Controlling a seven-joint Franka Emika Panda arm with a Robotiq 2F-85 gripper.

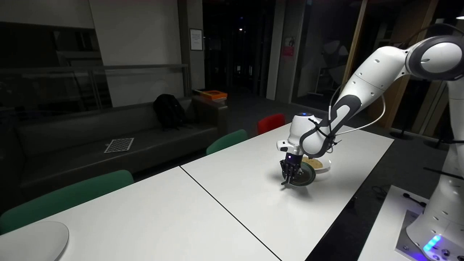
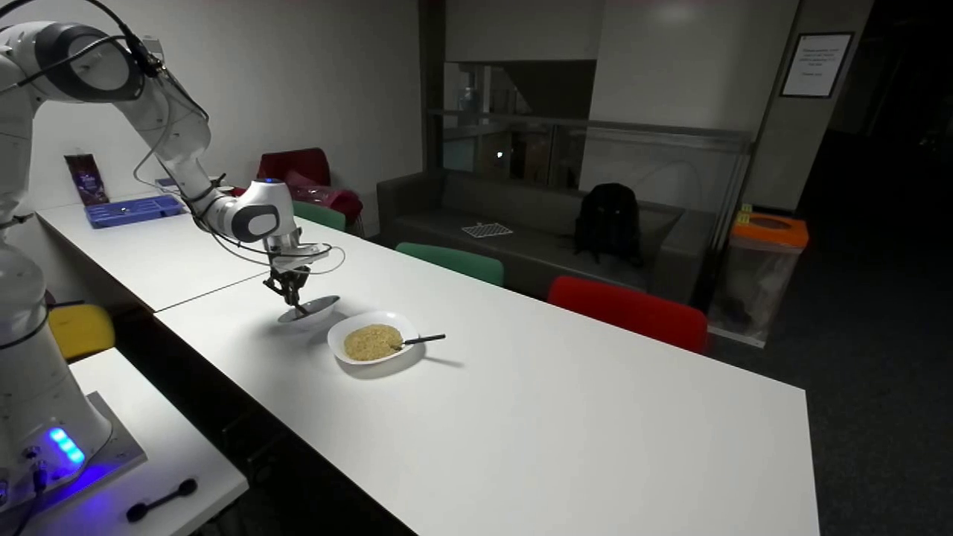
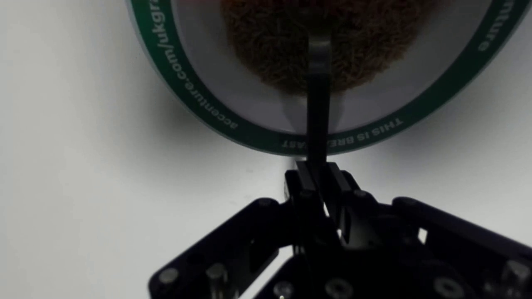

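My gripper is shut on the dark handle of a utensil (image 3: 319, 99) in the wrist view. The handle crosses the green lettered rim of a white bowl (image 3: 264, 139), its far end lying over brown grains (image 3: 264, 60). Both exterior views show this bowl (image 1: 304, 176) (image 2: 310, 318) tilted beside my gripper (image 1: 290, 172) (image 2: 290, 290). I cannot tell whether the rim is pinched along with the handle. A second white bowl (image 2: 344, 332) sits level nearby, with yellowish grains (image 2: 371, 342) and a dark-handled spoon (image 2: 421, 339) in it.
The white table (image 2: 581, 402) is clear over most of its surface. At its far left end are a blue tray (image 2: 134, 211) and a dark packet (image 2: 85, 179). A white plate (image 1: 34, 241) lies at the near left in exterior view 1. Chairs line the back edge.
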